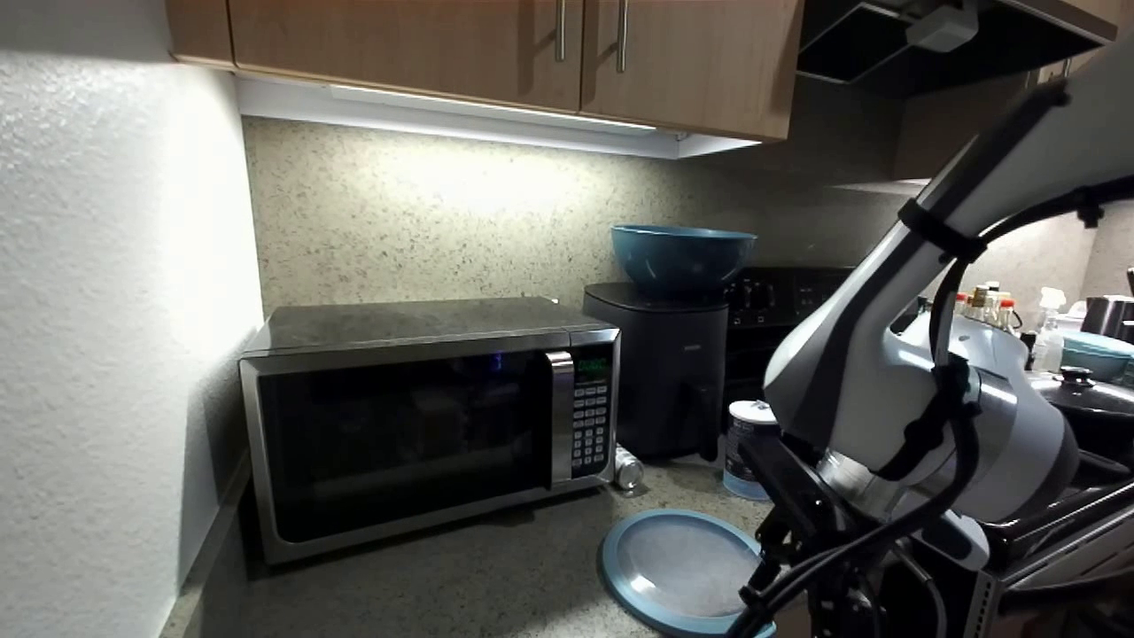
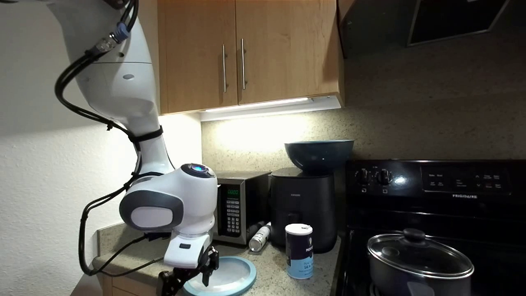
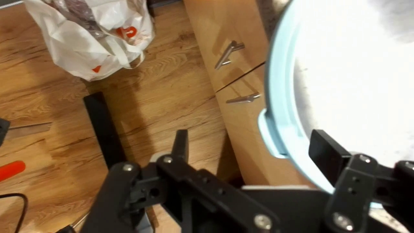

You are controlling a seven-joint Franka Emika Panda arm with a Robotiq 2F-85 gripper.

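A round lid (image 1: 686, 569) with a pale blue rim and a clear middle lies flat on the counter in front of the microwave. Its rim (image 3: 280, 83) and a small tab fill the right of the wrist view, overhanging the counter edge. My gripper is open, its two fingers wide apart. The right finger (image 3: 328, 155) appears over the lid's rim, while the left finger (image 3: 180, 145) is seen against the floor beyond the counter. Whether either touches the lid, I cannot tell. In exterior view 2 the gripper (image 2: 190, 283) is at the lid's near left side.
Behind the lid stand a microwave (image 1: 425, 425), a dark air fryer (image 2: 301, 209) topped by a blue bowl (image 2: 319, 153), and a salt canister (image 2: 299, 251). A can (image 2: 259, 237) lies between them. The covered pot (image 2: 419, 261) occupies the stove. A white bag (image 3: 93, 38) rests on the floor.
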